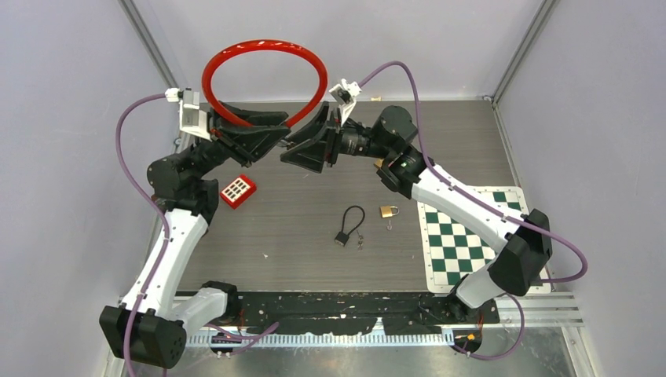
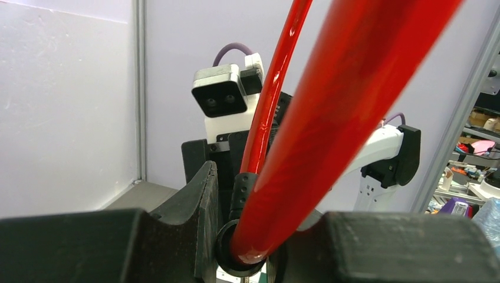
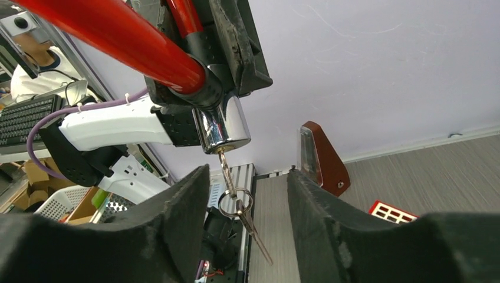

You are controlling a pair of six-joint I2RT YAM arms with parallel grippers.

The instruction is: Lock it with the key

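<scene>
A red loop lock (image 1: 265, 45) is held up on the left, with my left gripper (image 1: 273, 133) shut on its joined black ends. In the right wrist view its chrome cylinder (image 3: 227, 127) points downward, and a key (image 3: 226, 173) sits in its face. A ring (image 3: 220, 205) links that key to a second, dangling key (image 3: 253, 233). My right gripper is open, one finger on each side of the keys, with gaps on both sides. From above, the right gripper's fingers (image 1: 304, 155) largely cover the keys.
Below on the table lie a red box (image 1: 238, 191), a black cable lock (image 1: 342, 238) with keys, and a brass padlock (image 1: 386, 211). A green checkered board (image 1: 504, 191) is partly under the right arm.
</scene>
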